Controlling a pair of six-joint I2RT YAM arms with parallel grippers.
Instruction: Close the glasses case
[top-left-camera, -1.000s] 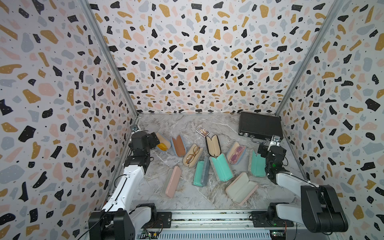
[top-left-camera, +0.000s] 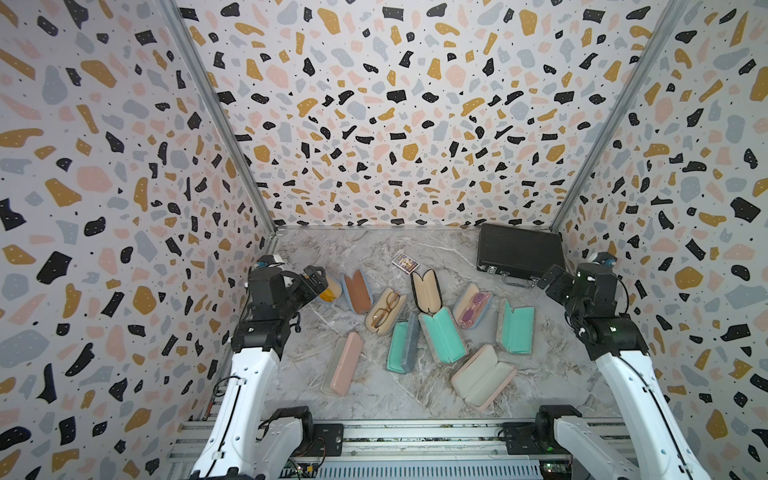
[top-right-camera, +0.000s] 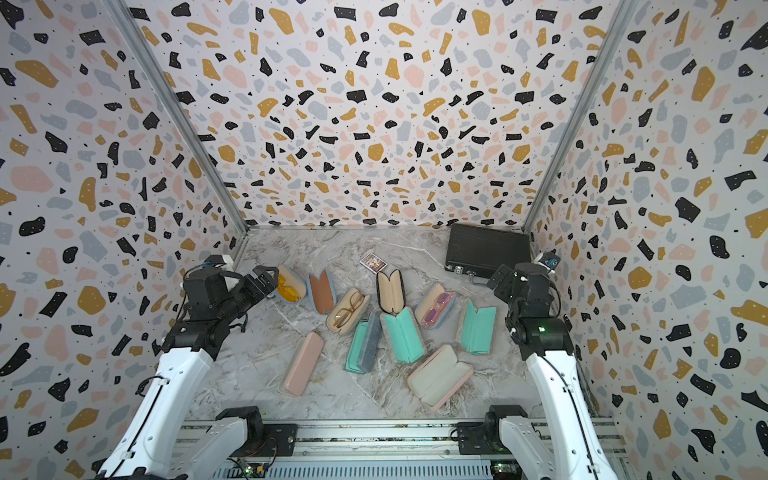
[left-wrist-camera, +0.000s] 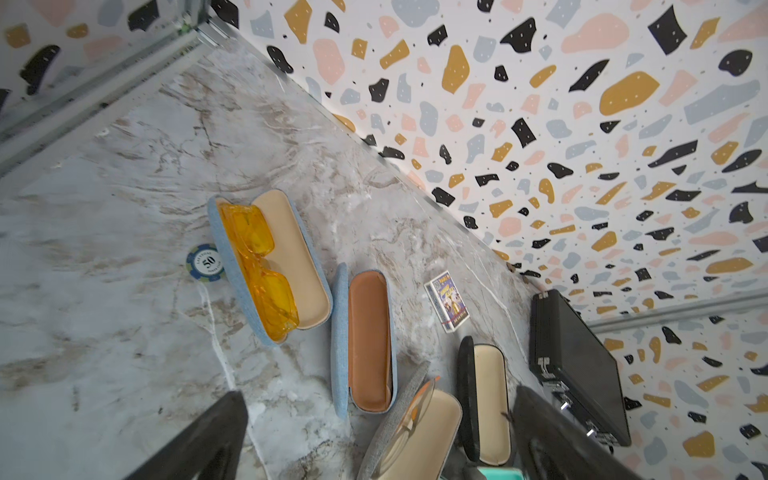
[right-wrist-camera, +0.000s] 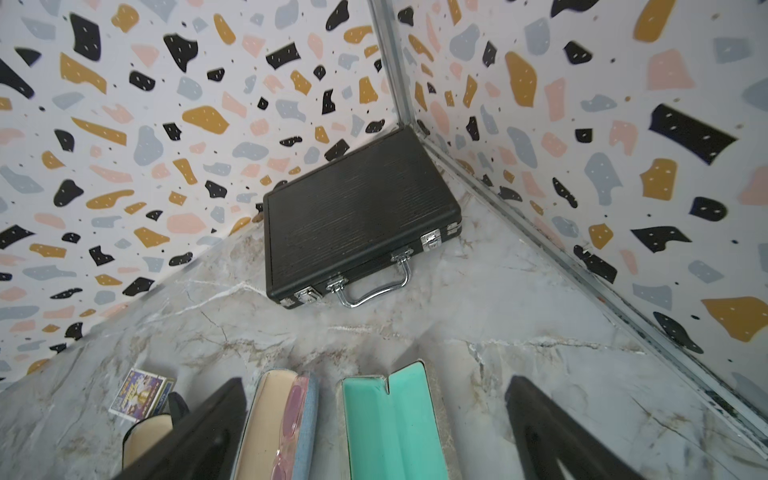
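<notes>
Several glasses cases lie open. At the left, one with amber glasses (left-wrist-camera: 260, 272) and a brown-lined one (left-wrist-camera: 369, 340) show well in the left wrist view. A beige case with glasses (top-left-camera: 385, 311), a black-edged case (top-left-camera: 427, 291) and a pink-glasses case (top-left-camera: 472, 305) lie mid-table. Turquoise-lined cases (top-left-camera: 442, 334) and a grey-lined one (top-left-camera: 483, 377) lie nearer the front. Whether the pink case (top-right-camera: 303, 364) is fully closed, I cannot tell. My left gripper hangs open above the left cases, empty. My right gripper, also open and empty, is high near the right-hand turquoise case (right-wrist-camera: 396, 424).
A black briefcase (right-wrist-camera: 360, 208) with a metal handle fills the back right corner. A card pack (left-wrist-camera: 447, 301) lies behind the cases, and a poker chip (left-wrist-camera: 205, 262) beside the amber-glasses case. Walls bound the back and sides; bare table (left-wrist-camera: 120, 360) shows at the left.
Both arms have risen and drawn in toward the front; the right one has moved off the right-hand turquoise case, uncovering it. The left gripper has turned toward the table's middle. The cases have not moved.
</notes>
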